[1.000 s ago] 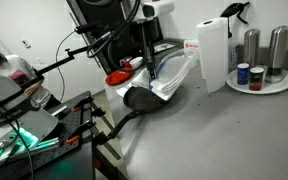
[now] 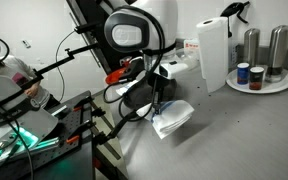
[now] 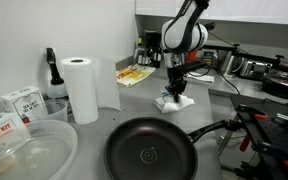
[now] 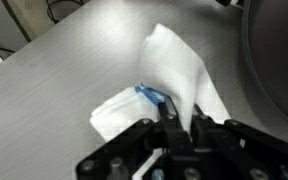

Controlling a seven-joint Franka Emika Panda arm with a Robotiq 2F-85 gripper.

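A white cloth or paper sheet hangs from my gripper, which is shut on it. In the wrist view the sheet is bunched between the fingers and fans out on both sides, with a blue patch next to the fingertips. Exterior view 2 has the sheet low at the grey table, beyond the pan; whether all of it rests on the surface I cannot tell. The black frying pan stands beside it, its inside empty in that view.
A paper towel roll and a clear plastic bowl stand near the pan. Shakers and small jars sit on a white plate. The table's front right part is bare.
My gripper has come down with the white sheet, from above the pan to low beside it. In exterior view 1 the sheet has sunk toward the table. The pan has stayed put.
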